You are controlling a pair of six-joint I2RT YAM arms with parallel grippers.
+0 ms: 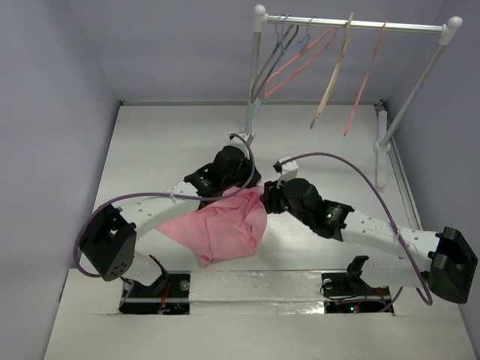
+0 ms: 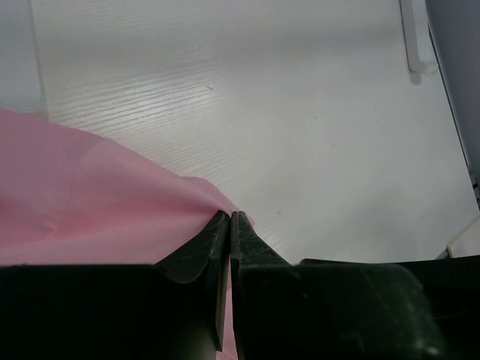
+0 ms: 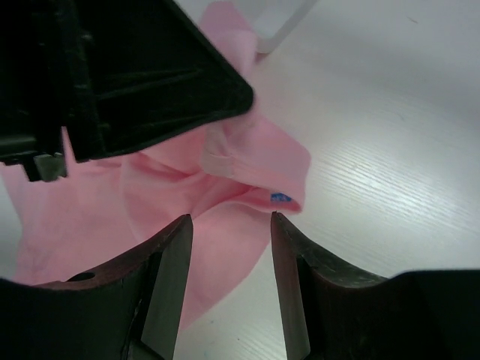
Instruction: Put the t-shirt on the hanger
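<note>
The pink t-shirt (image 1: 225,229) lies rumpled on the table in the top view, mostly below and right of the left arm. My left gripper is shut on a fold of it; cloth shows on both sides of the fingertips. In the right wrist view a raised flap (image 3: 259,154) hangs beneath the left gripper's dark body, with a small blue spot at its lower corner. My right gripper stands open, facing that flap, and nothing is visibly pinched in it. Several hangers, among them a pink one (image 1: 298,66) and a wooden one (image 1: 332,73), hang from the rail.
A white rack (image 1: 352,25) spans the back right, its left foot near the left gripper and its right foot (image 1: 381,150) by the table's right edge. Both grippers are close together. Bare table lies behind the right arm, below the hangers.
</note>
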